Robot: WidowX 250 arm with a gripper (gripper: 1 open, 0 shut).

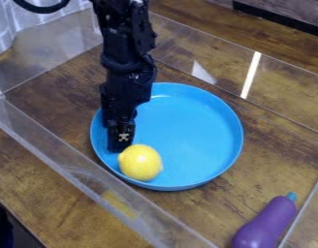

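My black gripper (119,129) is low over the left part of a blue plate (198,133), open, its tips just behind and left of a yellow object (141,163) on the plate. The yellow object looks like a rounded fruit or lemon. The dark fingers stand out against the blue plate.
A purple eggplant (264,221) lies at the bottom right on the wooden surface (51,87). Clear panels border the scene at the lower left and along the top. Bare wood surrounds the plate.
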